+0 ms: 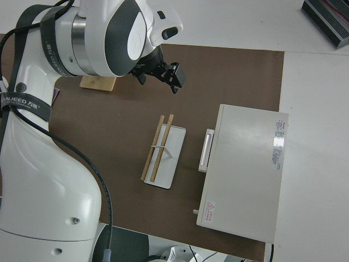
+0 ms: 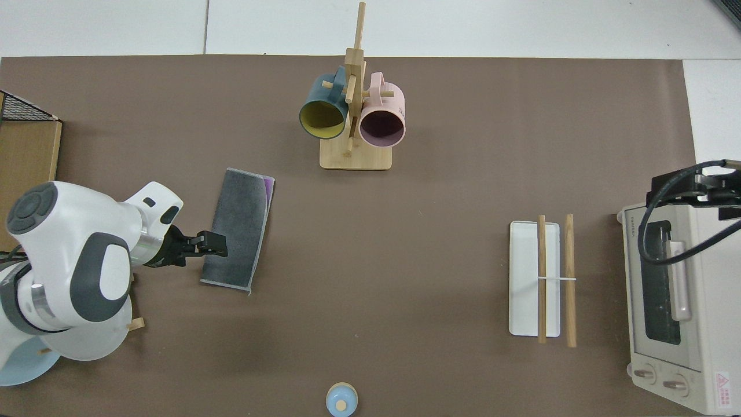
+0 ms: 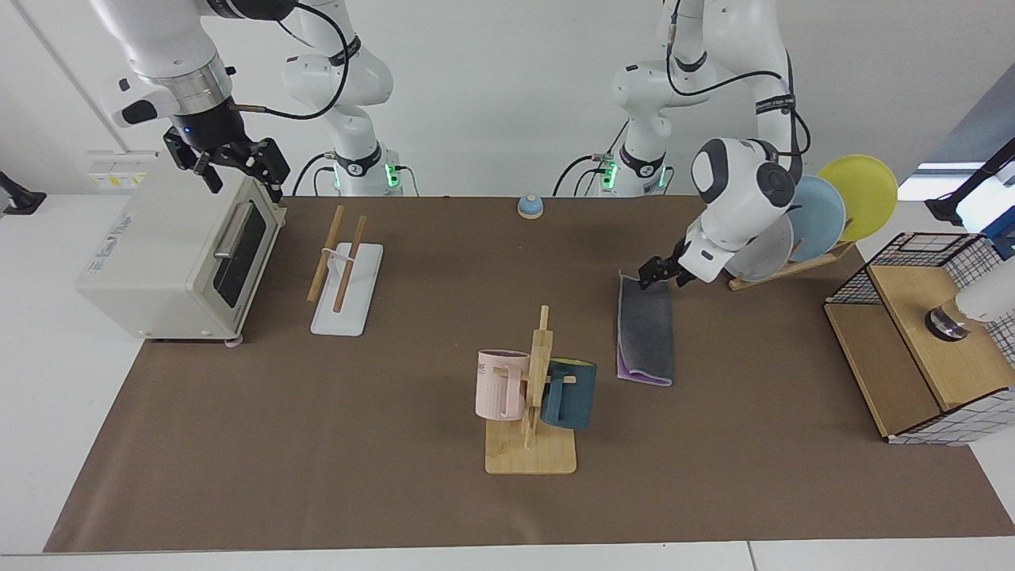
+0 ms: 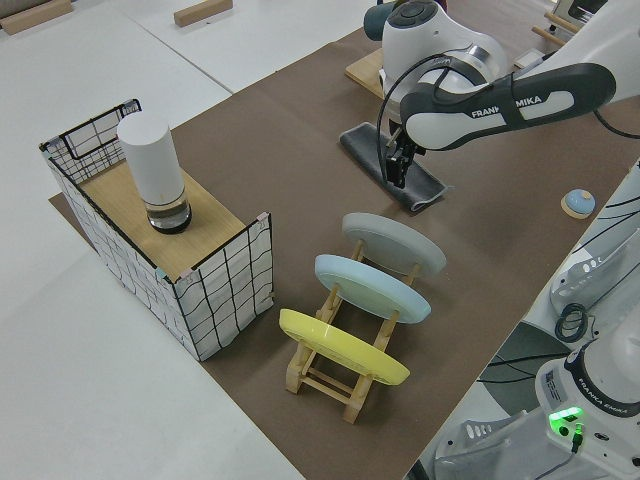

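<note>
One gripper hangs over the grey-and-purple folded cloth at the table's left in the top view; in the left view it is at the cloth's far end. Whether its fingers are open is unclear. The other gripper is above the white oven and shows black at the top view's right edge; whether it is open or shut is unclear. A wooden mug tree holds a teal mug and a pink mug.
A rack with yellow, blue and grey plates stands beside a wire-sided shelf. A white board with two wooden sticks lies near the oven. A small blue object sits at the front. The middle is clear.
</note>
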